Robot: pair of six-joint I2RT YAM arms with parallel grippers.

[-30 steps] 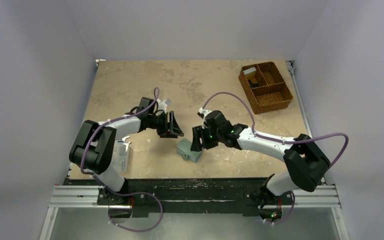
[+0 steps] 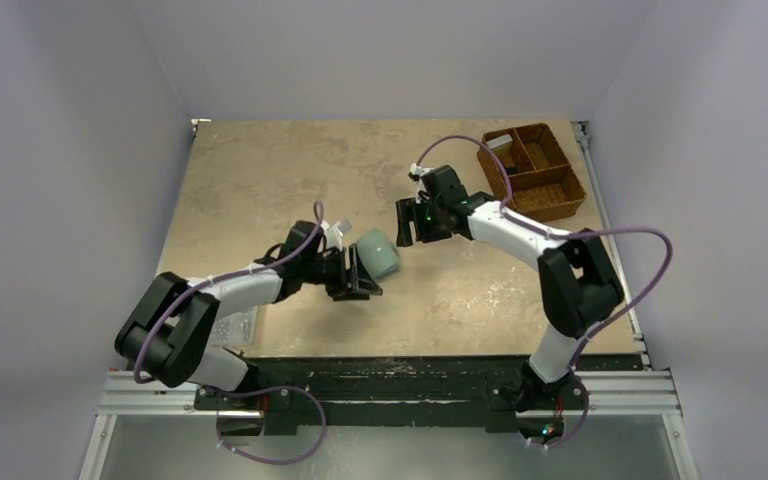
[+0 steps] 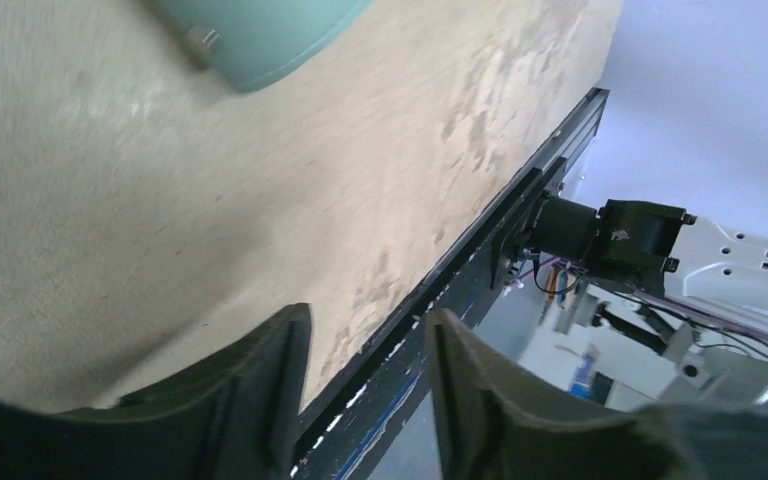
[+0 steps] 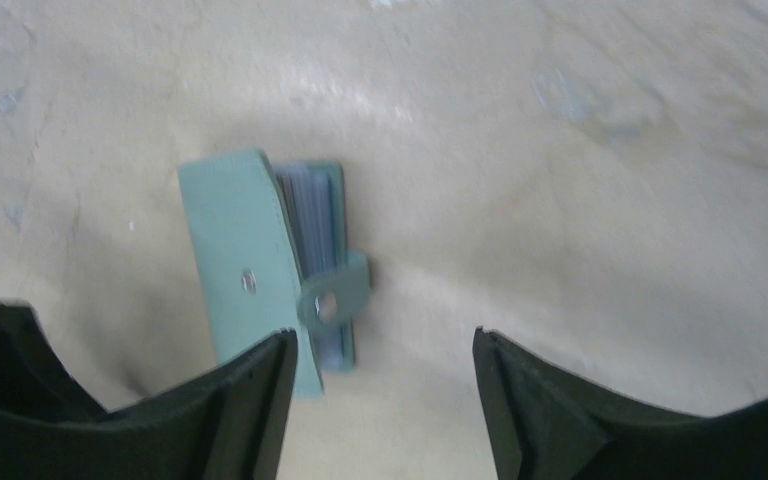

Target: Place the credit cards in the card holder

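Note:
The pale green card holder lies on the table between my two grippers. In the right wrist view its strap with a snap shows unfastened, over the dark inner sleeves at its side. One corner of the holder shows at the top of the left wrist view. Beside the holder, at its near left, my left gripper is open and empty. My right gripper stands open, apart from the holder at its far right. I cannot make out any loose credit card.
At the back right stands a brown woven basket with compartments, a white item inside one. A clear tray sits under the left arm. Table space at the back left and front right is free.
The card holder has shifted toward the back and turned. My right gripper came off it and moved backward. My left gripper went forward to the holder, and both now stand open beside it.

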